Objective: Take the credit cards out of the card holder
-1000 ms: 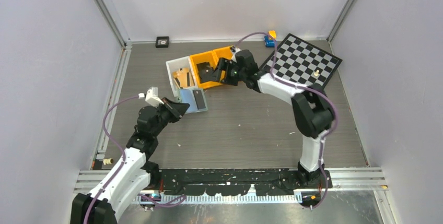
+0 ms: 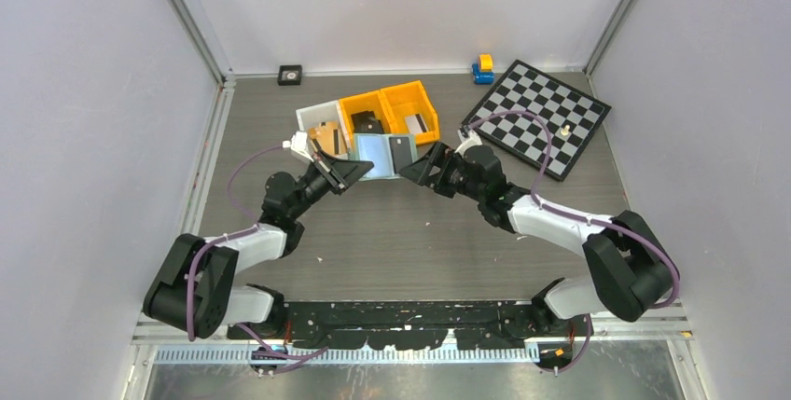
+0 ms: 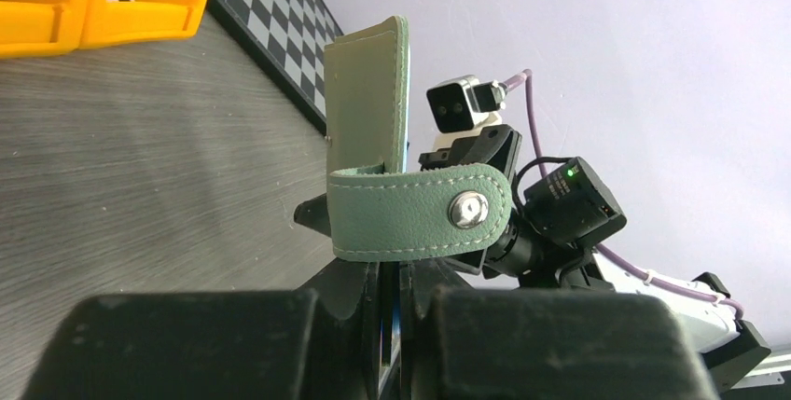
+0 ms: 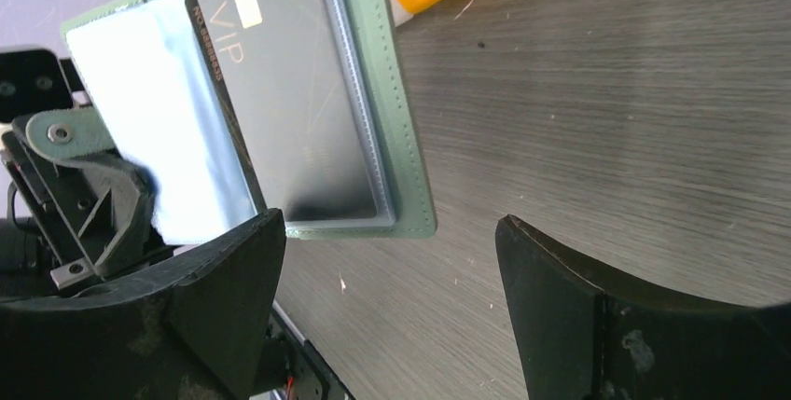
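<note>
The pale green card holder (image 2: 374,145) is held up, spread open, with my left gripper (image 2: 362,171) shut on its left part. Its strap (image 3: 410,215) with a round snap rises over the fingers in the left wrist view. A dark card (image 4: 289,92) marked VIP sits under the clear pocket on the holder's right half. My right gripper is open at the lower edge of that half. Its left fingertip (image 4: 266,232) overlaps the holder in view; whether it touches cannot be told. Nothing shows gripped between the right fingers.
Behind the holder stand a white bin (image 2: 304,120) with gold cards (image 2: 326,137), a yellow bin (image 2: 350,104) with black cards (image 2: 367,123), and another yellow bin (image 2: 403,94) with a silvery card (image 2: 416,124). A chessboard (image 2: 536,111) lies back right. The front table is clear.
The left arm has carried the card holder to the right and slightly away from the front. My right gripper has come from over the yellow bins to the holder's right side.
</note>
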